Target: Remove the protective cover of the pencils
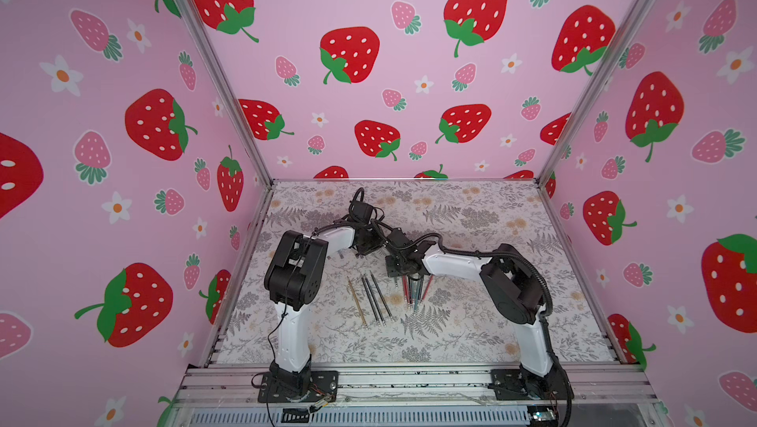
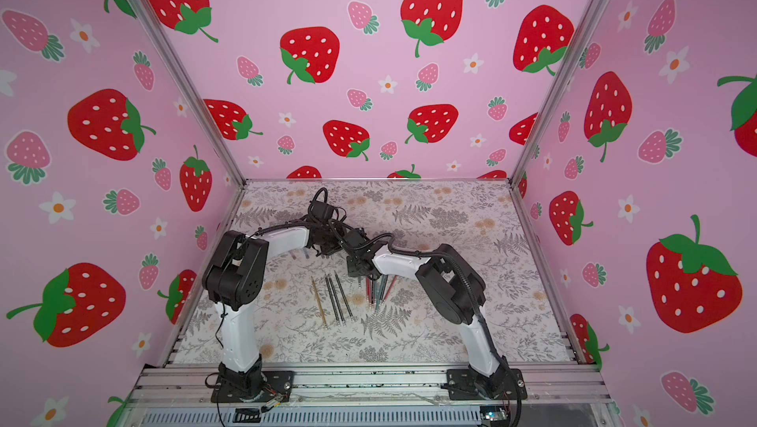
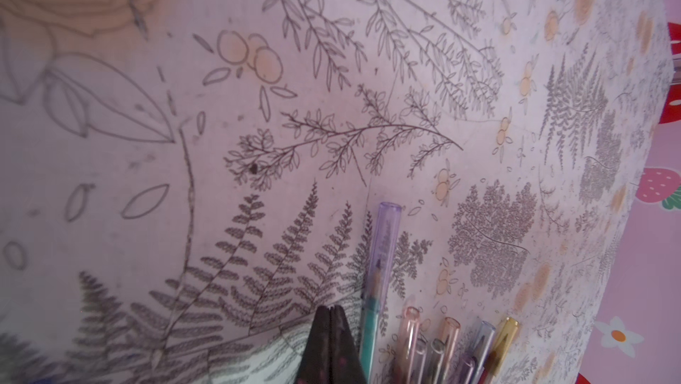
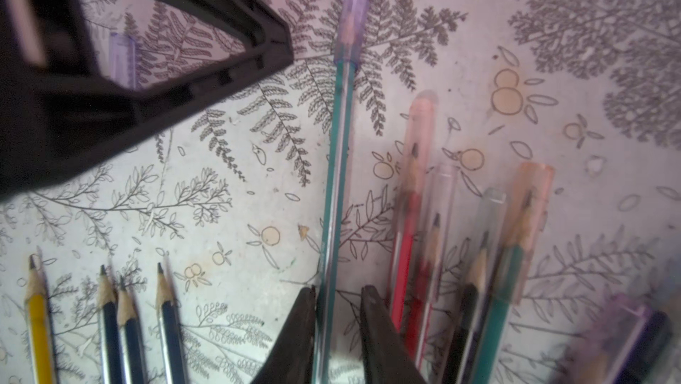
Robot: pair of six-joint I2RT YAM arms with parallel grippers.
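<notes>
A teal pencil lies on the patterned sheet with its clear purple cover over the tip; the same cover (image 3: 385, 235) shows in the left wrist view. My right gripper is part open, the pencil running between its fingers close to the left one; contact cannot be told. Beside that pencil, my left gripper is shut, nothing visible between its fingertips. Right of it lie capped pencils: two red ones (image 4: 403, 242), a black one (image 4: 468, 306) and a green one (image 4: 507, 291). A yellow pencil (image 4: 38, 320) and several dark pencils (image 4: 169, 313) lie bare-tipped.
Part of a loose purple cover (image 4: 122, 57) shows behind the black gripper frame at upper left. A further purple-capped dark pencil (image 4: 649, 345) sits at the right edge. Both arms meet closely over mid-table; the table's right and back (image 1: 489, 214) are free.
</notes>
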